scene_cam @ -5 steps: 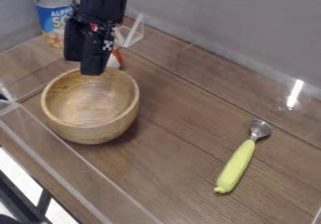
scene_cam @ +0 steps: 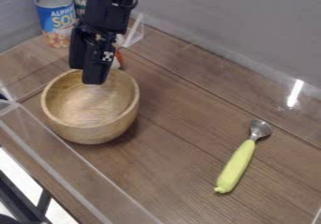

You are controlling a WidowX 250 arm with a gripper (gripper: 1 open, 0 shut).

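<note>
My black gripper [scene_cam: 88, 59] hangs over the back rim of a wooden bowl [scene_cam: 90, 115], fingers pointing down and apart, with nothing seen between them. The bowl sits on the wooden counter at the left and looks empty. A yellow-green handled utensil with a metal end [scene_cam: 236, 162] lies on the counter at the right. Behind the gripper, a small red and white item [scene_cam: 116, 61] is partly hidden.
Cans [scene_cam: 56, 20] stand in the back left corner by the wall. The middle of the counter [scene_cam: 182, 115] is clear. The counter's edge runs along the lower left.
The gripper has shifted slightly and sits a little lower over the bowl's back rim. The bowl and utensil have not moved.
</note>
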